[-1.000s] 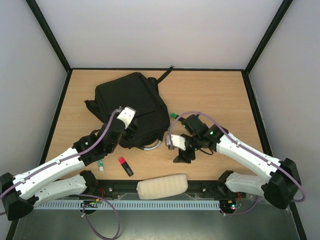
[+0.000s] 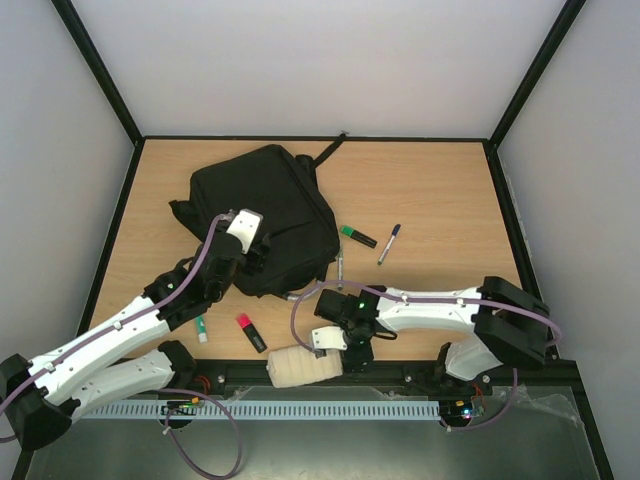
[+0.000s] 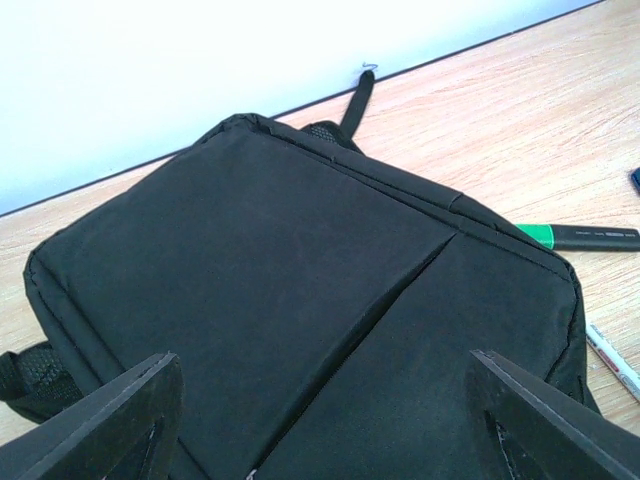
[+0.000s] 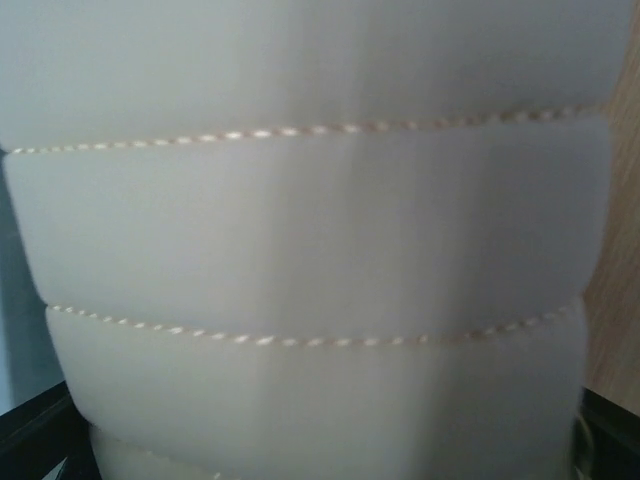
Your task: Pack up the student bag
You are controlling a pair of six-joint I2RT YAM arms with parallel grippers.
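A black backpack (image 2: pixel 260 210) lies flat at the back left. My left gripper (image 2: pixel 250 255) hangs over its lower left, open and empty, with the bag filling the left wrist view. A cream quilted pouch (image 2: pixel 298 368) lies at the front edge. My right gripper (image 2: pixel 350 358) is down at its right end, open, with the pouch (image 4: pixel 310 220) filling the right wrist view between the fingers. Markers lie around: green (image 2: pixel 358 236), blue-capped (image 2: pixel 390 242), red (image 2: pixel 252 332), and a teal item (image 2: pixel 200 326) partly beside the left arm.
The table's right part (image 2: pixel 440 200) is mostly clear. A pale pen (image 3: pixel 612 361) lies beside the bag's right side. Walls stand at the back and both sides, and the table's front edge runs under the pouch.
My right gripper has moved down and toward the front onto the pouch, which has shifted slightly left. The left arm has moved slightly.
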